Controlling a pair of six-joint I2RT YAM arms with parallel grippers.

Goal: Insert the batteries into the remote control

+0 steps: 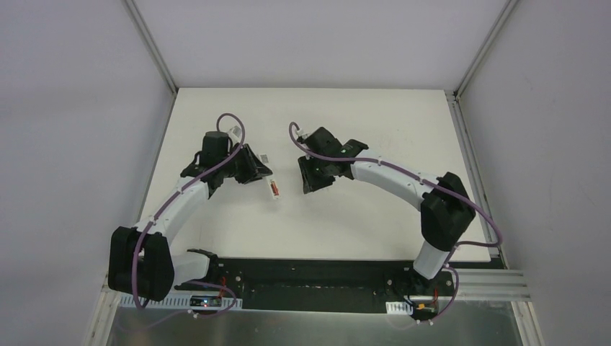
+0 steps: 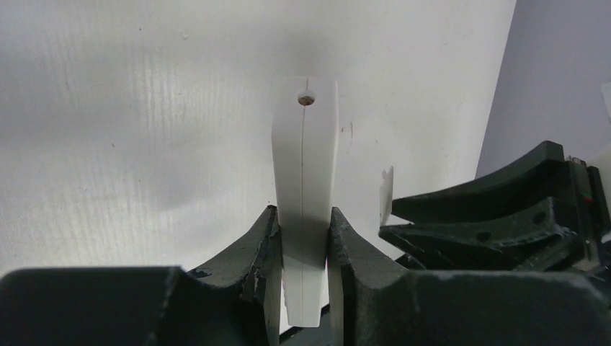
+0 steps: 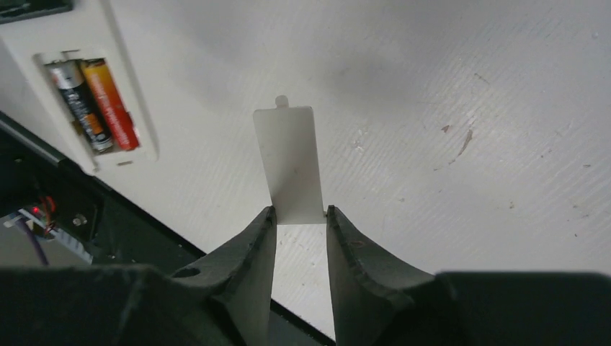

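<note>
A white remote control (image 2: 302, 158) is gripped at its middle by my left gripper, which is shut on it and holds it above the table. In the right wrist view the remote's open compartment shows at the upper left, with a grey-black battery (image 3: 81, 107) and an orange-red battery (image 3: 112, 107) lying side by side inside. My right gripper is shut on a thin, pale battery cover (image 3: 292, 162) with a small tab at its far end. Between cover and compartment there is a clear gap.
Both arms hang over the white table (image 1: 382, 216), which is otherwise bare. A dark rail (image 1: 310, 272) runs along its front edge. The two grippers stand close together near the table's middle.
</note>
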